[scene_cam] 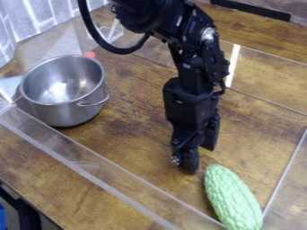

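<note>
My black gripper [189, 151] is low over the wooden table at the centre, its fingertips close to the tabletop, just up and left of a pale green bumpy vegetable [232, 196]. I cannot tell whether the fingers are open or shut, or whether anything is between them. A steel pot [65, 90] with side handles stands at the left, well apart from the gripper.
The wooden table [114, 153] has clear strips or panels along its left and right parts. A pale curtain is at the back left, with a small red object [89, 54] near the pot. Bare table lies between pot and gripper.
</note>
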